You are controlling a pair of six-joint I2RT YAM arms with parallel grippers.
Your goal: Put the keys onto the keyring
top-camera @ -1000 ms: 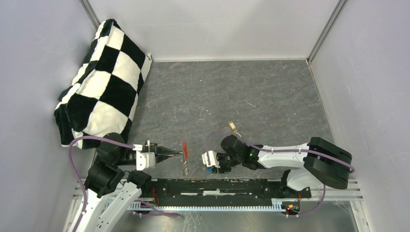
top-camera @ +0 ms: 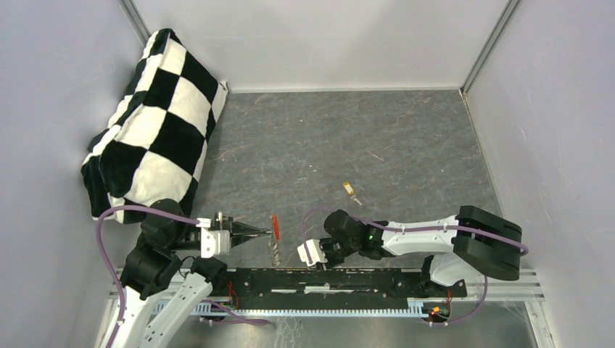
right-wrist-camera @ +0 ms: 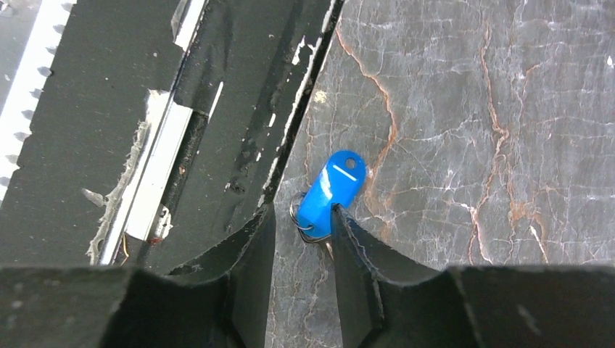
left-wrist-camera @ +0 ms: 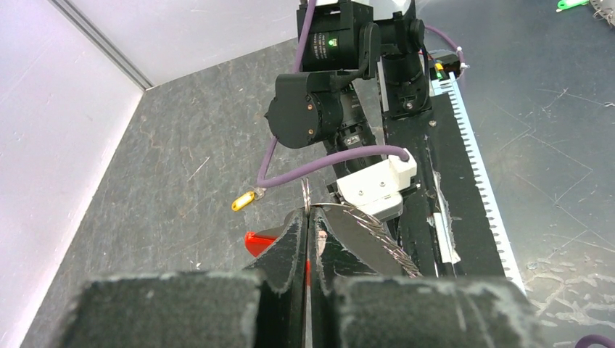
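My left gripper is shut on the keyring, a twisted wire loop carrying a red tag; both hang in front of its fingertips. On the table lies a blue key tag with a thin wire ring through its lower end. My right gripper stands part open above it, with the tag's lower end showing between and beyond the fingertips. Most of its key is hidden by the right finger. Farther back on the table rests a yellow key tag with a small key.
A black rail with a white toothed strip runs along the front edge, close to the blue tag. The checkered cushion leans at the left wall. The back of the table is clear. A green tag shows at the left wrist view's corner.
My right gripper has shifted slightly left and toward the front edge; the blue tag, glimpsed under it a second ago, is hidden from above. The left gripper moved slightly left with the keyring.
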